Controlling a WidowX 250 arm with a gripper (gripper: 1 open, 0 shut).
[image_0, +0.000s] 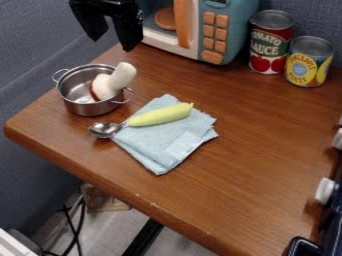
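Observation:
My dark gripper (110, 30) hangs at the top left, above a steel pot (80, 98); its fingers point down, and whether anything is between them is hard to see. The pot holds a white object (118, 78) with red and pale pieces below it. A light blue cloth (167, 150) lies on the wooden table, with a pale yellow corn-like vegetable (163, 115) on it and a metal spoon (104, 130) at its left edge.
A teal toy microwave (227, 35) stands at the back, beside a tomato sauce can (269, 45) and a yellow can (307, 65). A dark appliance with white knobs edges the right side. The table's right middle (261, 140) is clear.

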